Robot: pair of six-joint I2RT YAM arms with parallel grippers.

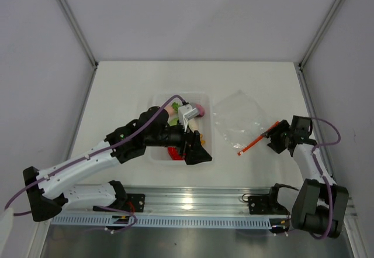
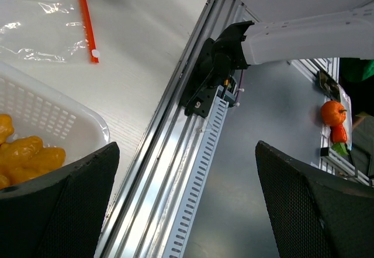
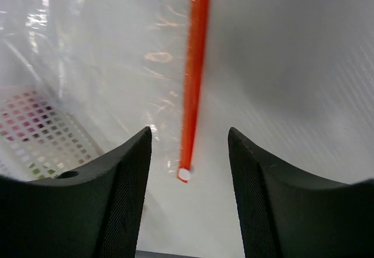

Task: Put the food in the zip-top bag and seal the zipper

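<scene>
A clear zip top bag (image 1: 239, 117) with a red zipper strip (image 1: 257, 140) lies flat and empty on the white table, right of the food basket. Pieces of toy food, among them a purple one (image 1: 200, 110) and an orange-yellow one (image 2: 26, 158), are in the white basket (image 2: 87, 126); my left arm hides part of them from above. My left gripper is open over the basket's right front part, nothing between its fingers. Near the zipper strip's right side, my right gripper stands open and empty, the strip and its white end showing between the fingertips.
A metal rail (image 1: 187, 196) runs along the table's front edge. Grey walls enclose the table at the back and sides. Bare table shows behind the basket and left of it.
</scene>
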